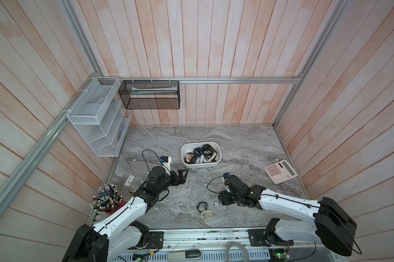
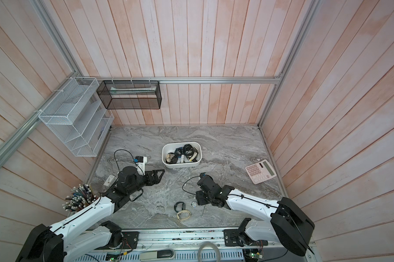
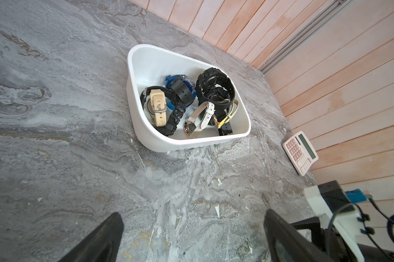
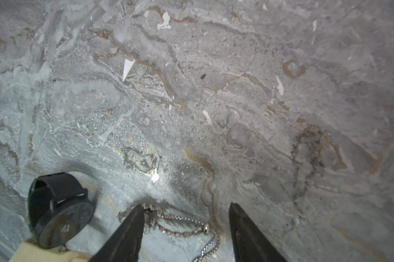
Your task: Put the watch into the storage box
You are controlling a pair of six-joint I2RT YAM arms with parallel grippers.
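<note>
The white storage box [image 3: 137, 74] holds several watches. My left gripper stands open beside it, front left, with nothing between its fingers. My right gripper is low over the table, open, above a thin silver beaded chain, partly hidden by the gripper in the top views. To its left in the right wrist view lie a black watch [image 4: 61, 209] and a beige-strapped item [image 4: 48, 253], also seen in front in both top views.
A pink calculator [image 1: 280, 171] lies at the right. A pen holder with many pens [image 1: 118, 208] stands at the left. Wire baskets [image 1: 96, 118] hang on the walls. The table behind the box is clear.
</note>
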